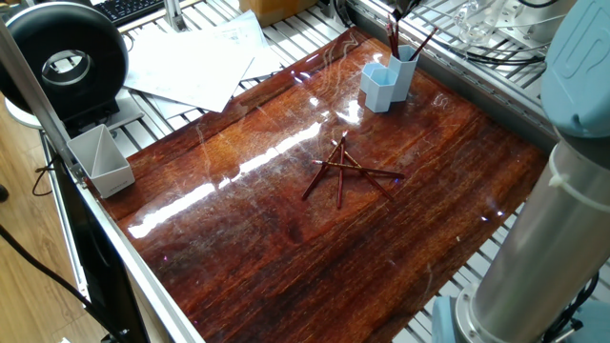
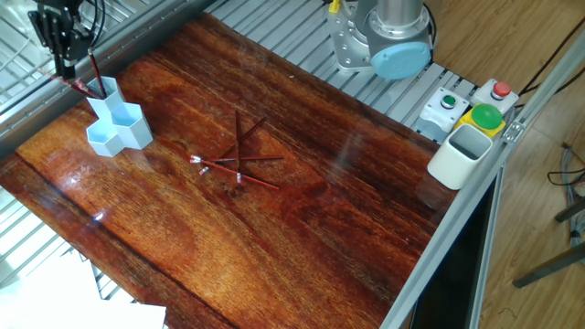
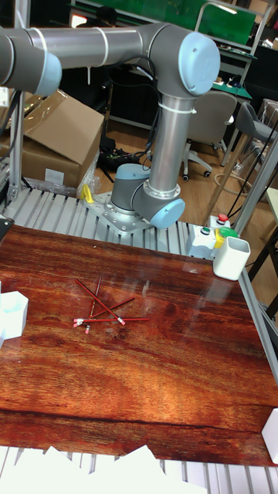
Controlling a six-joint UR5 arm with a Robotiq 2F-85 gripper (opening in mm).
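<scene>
Several dark red pencils (image 1: 355,171) lie crossed in a loose pile on the brown wooden board; the same pencils (image 2: 239,160) show in exterior view 2. A pale blue holder of joined hexagonal cups (image 1: 379,89) stands near the board's edge, with a few pencils (image 1: 392,40) leaning in its tall cup. In exterior view 2 my black gripper (image 2: 66,71) hangs above and beside that holder (image 2: 119,128), fingers pointing down near the pencil tops. Whether its fingers are open or shut is unclear. Exterior view 1 only catches its dark tip at the top edge.
A white open container (image 2: 460,155) stands at a board corner beside the button boxes (image 2: 487,116). Another white box (image 1: 101,160) sits at the left corner in exterior view 1. Papers (image 1: 195,67) lie off the board. Much of the board around the pile is bare.
</scene>
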